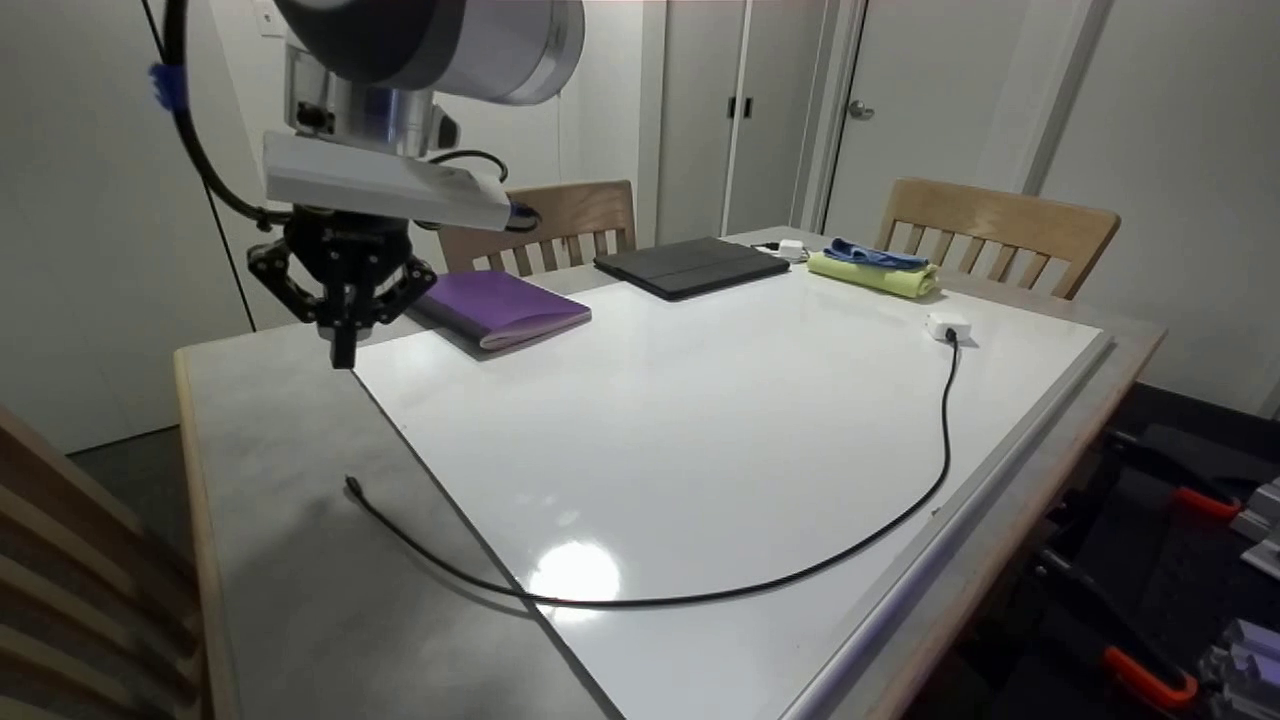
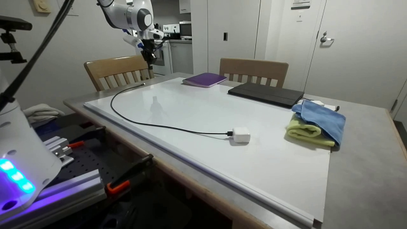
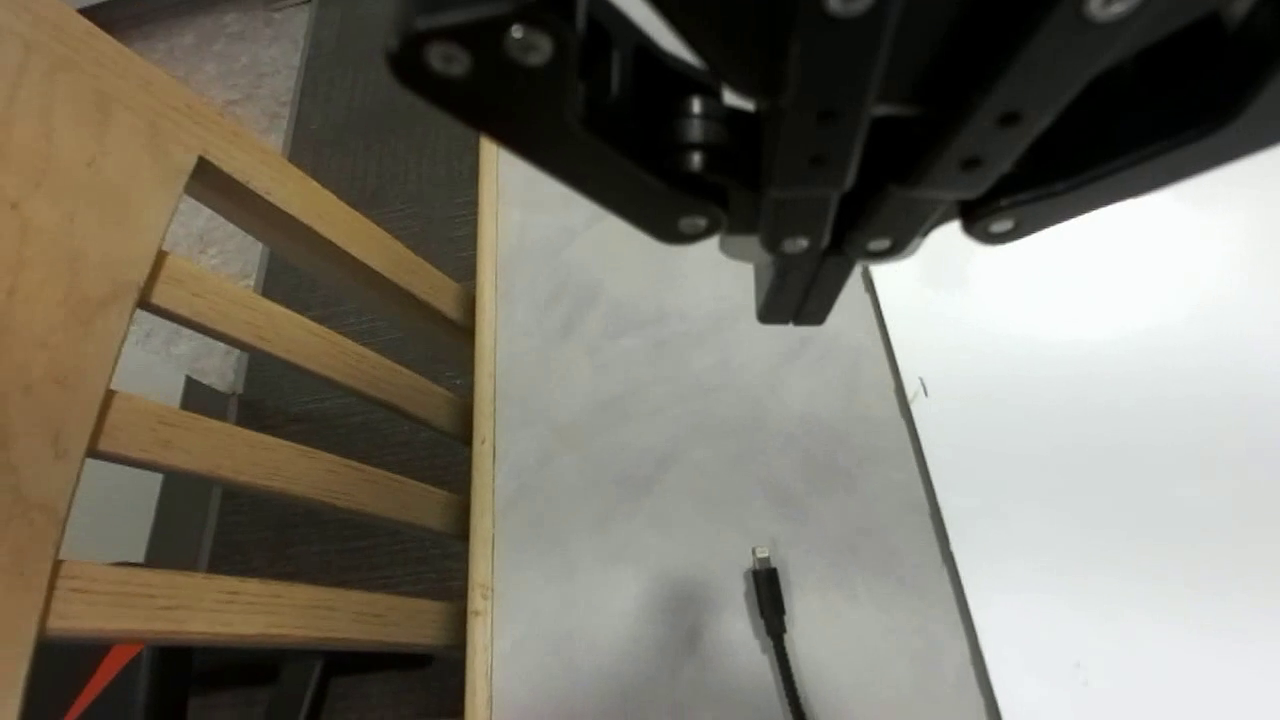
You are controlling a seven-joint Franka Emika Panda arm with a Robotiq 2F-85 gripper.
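A thin black cable [image 1: 734, 593] runs in a wide curve from a white charger block [image 2: 241, 135] on the white board to its loose plug end [image 3: 769, 596] on the bare grey tabletop. My gripper is shut, its fingertips pressed together with nothing between them. In exterior view 1 the gripper [image 1: 344, 364] hangs well above the table, with the cable's plug lying below it. Cable and fingers are clearly apart in the wrist view.
A purple folder [image 1: 509, 307] and a black flat case [image 1: 692, 266] lie along the board's far edge, with folded green and blue cloths [image 2: 319, 122] at one end. A wooden chair [image 3: 276, 468] stands close to the table edge. The board's middle is clear.
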